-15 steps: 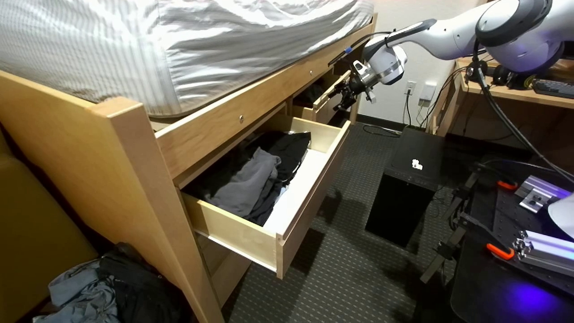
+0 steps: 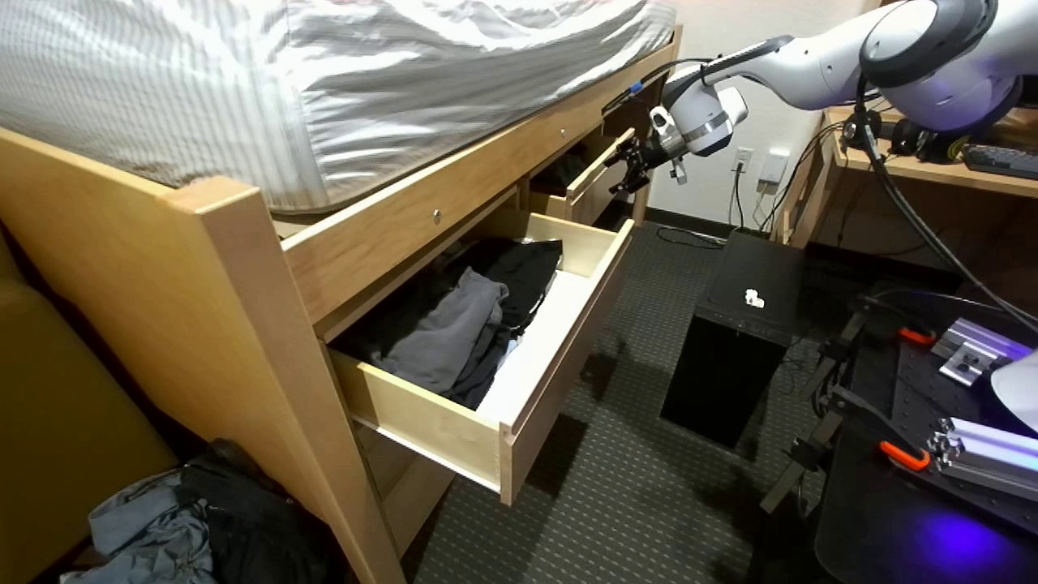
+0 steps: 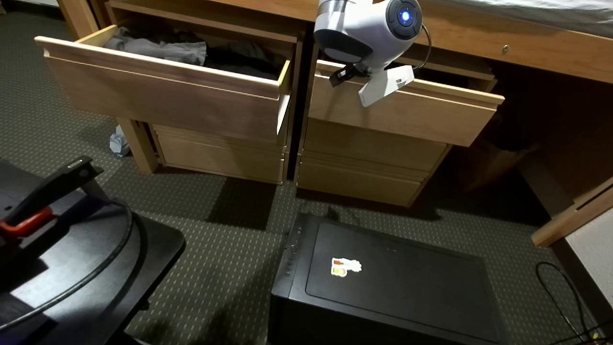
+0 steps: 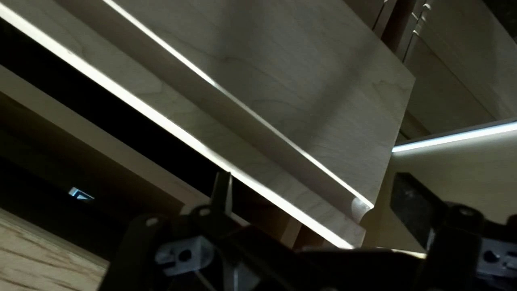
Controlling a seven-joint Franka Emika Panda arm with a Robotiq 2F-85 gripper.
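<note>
My gripper (image 2: pixel 625 172) hangs by the front of the far drawer (image 2: pixel 595 185), which stands partly pulled out under the bed. In the wrist view the gripper is open, its two dark fingers wide apart and nothing held between them. The drawer's front panel (image 4: pixel 310 97) slants across that view, and its top corner lies in the space between the fingers. Whether a finger touches the wood cannot be made out. The near drawer (image 2: pixel 574 360) is pulled out farther and contains grey and black clothes (image 2: pixel 457 321).
A black computer case (image 2: pixel 725 321) stands on the carpet before the drawers. At the right is a black table (image 2: pixel 876 526) with clamps and metal profiles. Dark clothes (image 2: pixel 209 516) are heaped by the bed's near end. Carpet between drawers and case is clear.
My gripper has shifted slightly right in the first exterior view, and its wrist has turned a little. Both drawers look unmoved.
</note>
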